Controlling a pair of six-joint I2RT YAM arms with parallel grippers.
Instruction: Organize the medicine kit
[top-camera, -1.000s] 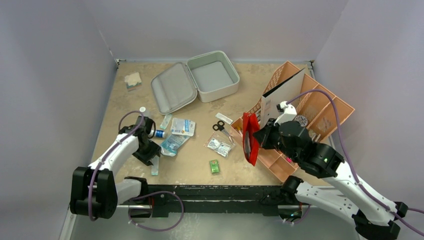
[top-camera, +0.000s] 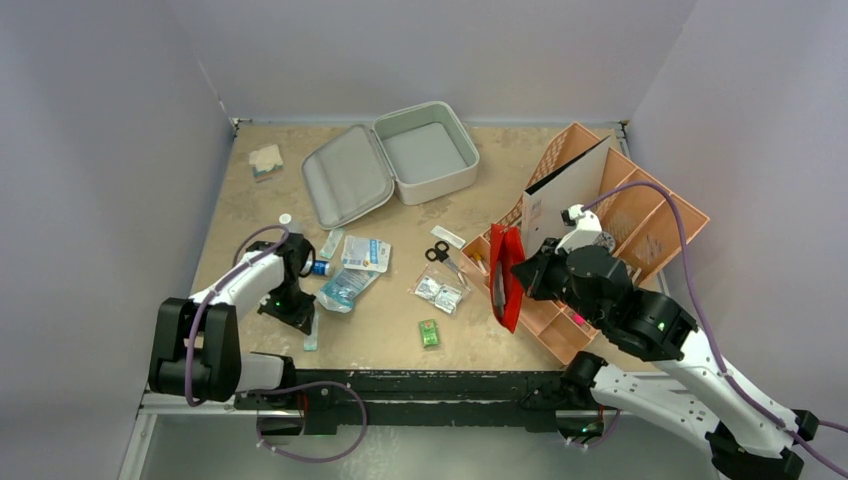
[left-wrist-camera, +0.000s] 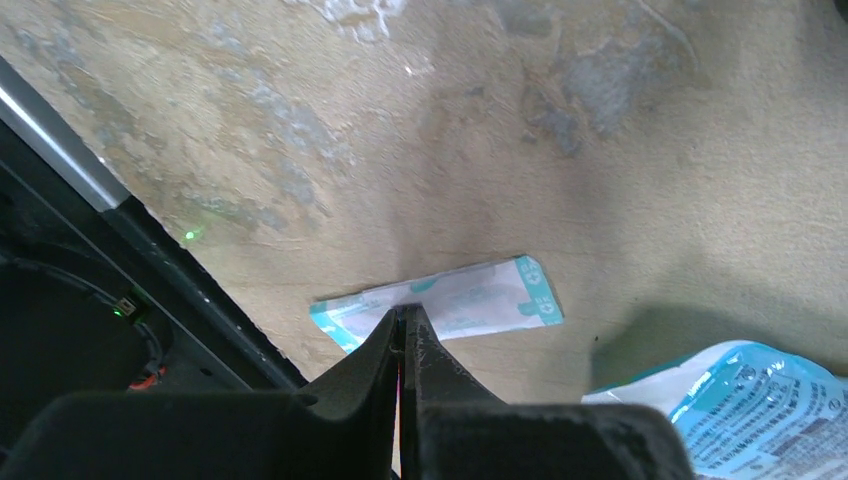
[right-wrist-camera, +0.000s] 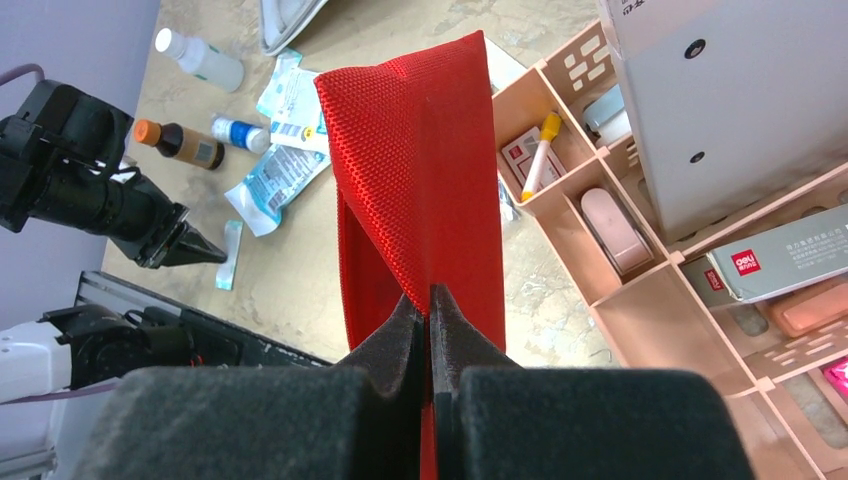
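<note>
The small light-blue strip packet (left-wrist-camera: 480, 300) lies flat on the table in the left wrist view, just beyond my left gripper. That gripper's fingers are closed against each other with nothing between them; their tips overlap the packet's near edge in the picture. From the top, the same packet (top-camera: 311, 335) shows beside the left gripper's tip. My right gripper is shut on a red pouch (right-wrist-camera: 425, 180), which hangs upright in front of the peach organizer (right-wrist-camera: 680, 330). The grey medicine box (top-camera: 430, 155) stands at the back with its lid (top-camera: 348, 177) laid open.
Blue-white packets (top-camera: 345, 288), a blue-white bottle (right-wrist-camera: 240, 132), a brown bottle (right-wrist-camera: 180, 144) and a white bottle (right-wrist-camera: 200, 60) crowd near the left gripper. Scissors (top-camera: 437, 251), a silver-tablet bag (top-camera: 438, 291) and a green packet (top-camera: 429, 333) lie mid-table. The front middle is mostly bare.
My left gripper has gone from open to shut, turning and shifting over the strip packet, which still lies on the table. As its fingers closed, my left gripper missed the light-blue strip packet and caught nothing. The right gripper and red pouch have barely moved.
</note>
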